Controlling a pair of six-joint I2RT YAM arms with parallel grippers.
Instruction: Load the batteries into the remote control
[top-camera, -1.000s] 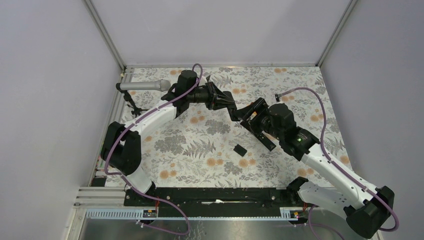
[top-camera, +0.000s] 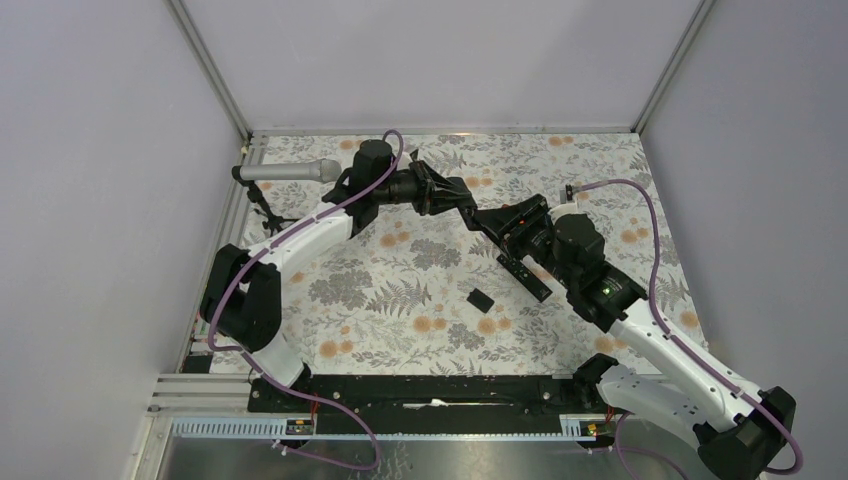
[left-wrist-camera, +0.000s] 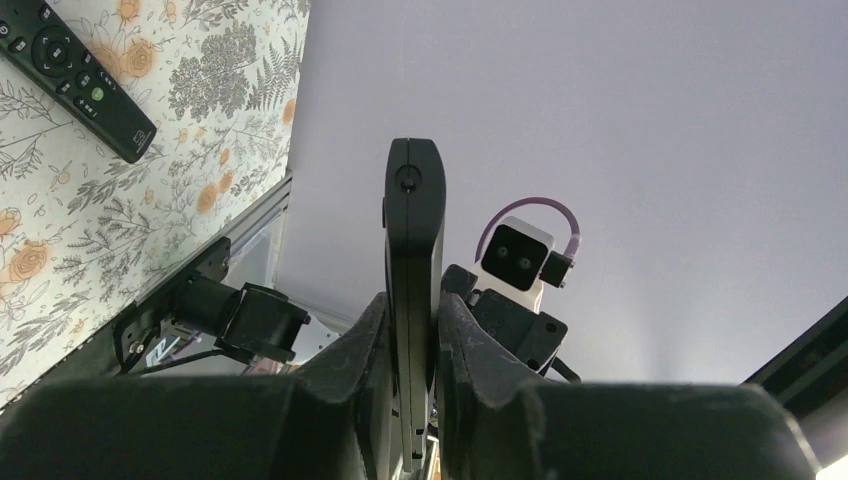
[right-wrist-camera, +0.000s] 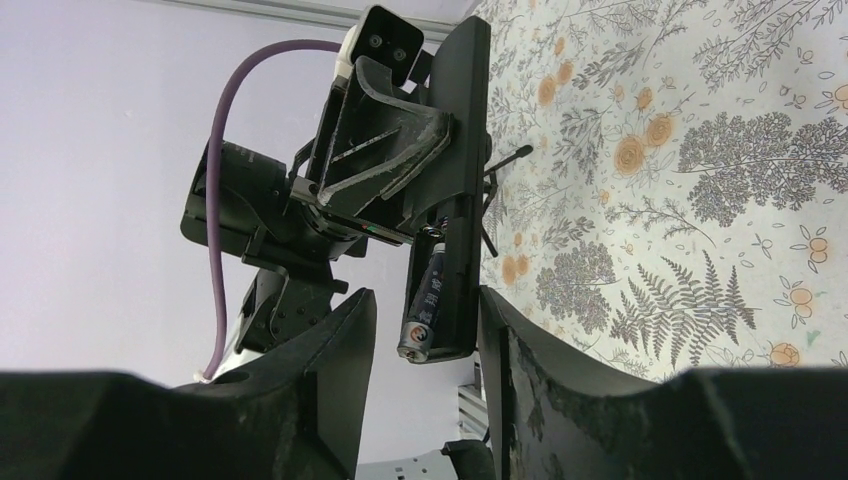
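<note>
My left gripper is shut on a black remote, held up edge-on to the left wrist camera. In the right wrist view its battery compartment faces me, with a battery lying in it, lower end toward me. My right gripper is at that lower end, fingers parted on either side of it; whether they touch it is unclear. A second remote lies on the table, also seen in the left wrist view. A small black rectangle, likely the cover, lies nearer the front.
The floral cloth is mostly clear around these things. A silver cylinder on a black stand is at the back left. Pale walls enclose the back and both sides.
My right gripper has shifted up. The left gripper with the remote has barely moved.
</note>
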